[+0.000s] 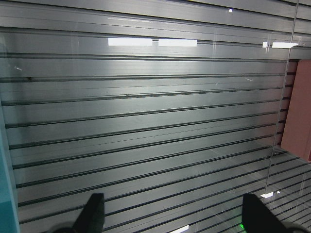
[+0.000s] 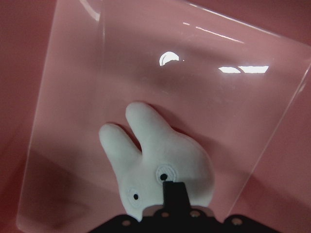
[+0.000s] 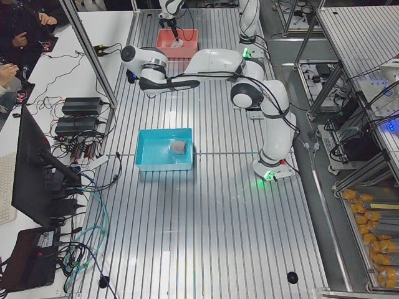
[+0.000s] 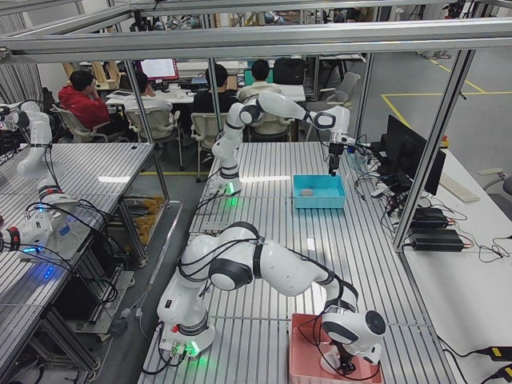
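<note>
A white rabbit-head plush (image 2: 160, 155) with two ears lies on the glossy floor of the pink bin (image 4: 306, 356). My right gripper is down at the plush's lower part; whether it grips it is unclear. My left gripper (image 4: 333, 166) hangs above the grooved table beside the blue bin (image 4: 318, 200); in the left wrist view its fingers stand wide apart with nothing between them. A small greyish item (image 3: 177, 147) lies in the blue bin.
The grooved table (image 3: 224, 230) is clear between and around the bins. Monitors (image 3: 37, 174), cables and boxes line one side; a metal post (image 4: 424, 192) stands at that edge.
</note>
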